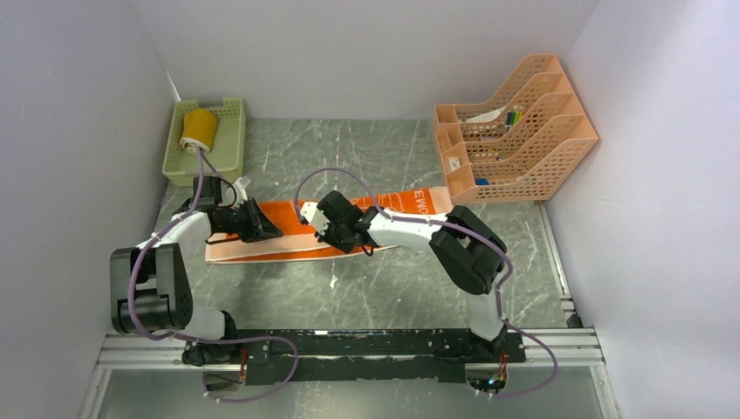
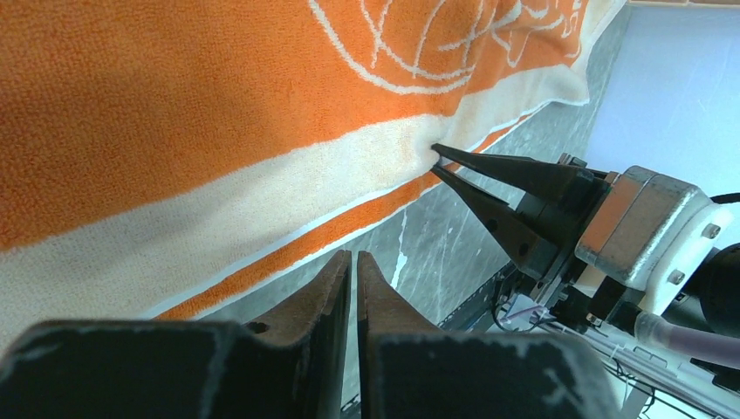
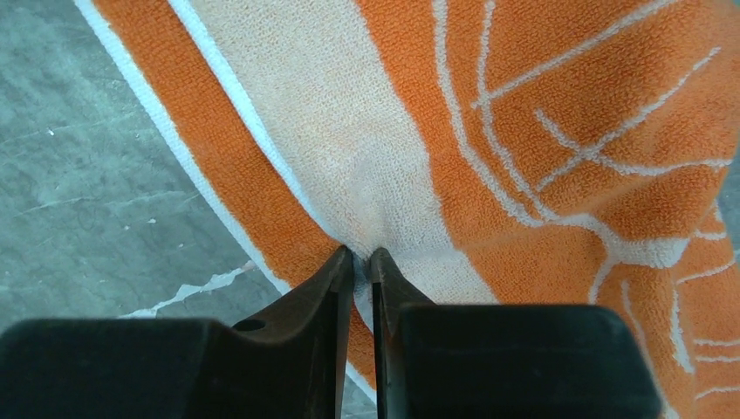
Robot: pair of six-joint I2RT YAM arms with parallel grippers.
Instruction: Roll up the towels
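An orange towel with cream borders [image 1: 282, 210] lies lengthwise across the table, folded over so a second orange edge shows along the front [image 2: 253, 267]. My left gripper [image 1: 274, 234] hangs over the towel's left part; in its own view its fingers [image 2: 314, 332] are closed, with nothing clearly visible between them. My right gripper is at the towel's near cream edge near the middle, its fingertips close together on a pinched bit of cloth. A yellow rolled towel [image 1: 199, 127] rests in the green basket at the back left.
The green basket [image 1: 229, 148] stands at back left, a peach organiser [image 1: 541, 157] with pens at back right. Bare marble table [image 1: 340, 148] lies behind and in front of the towel. Walls bound both sides and the back.
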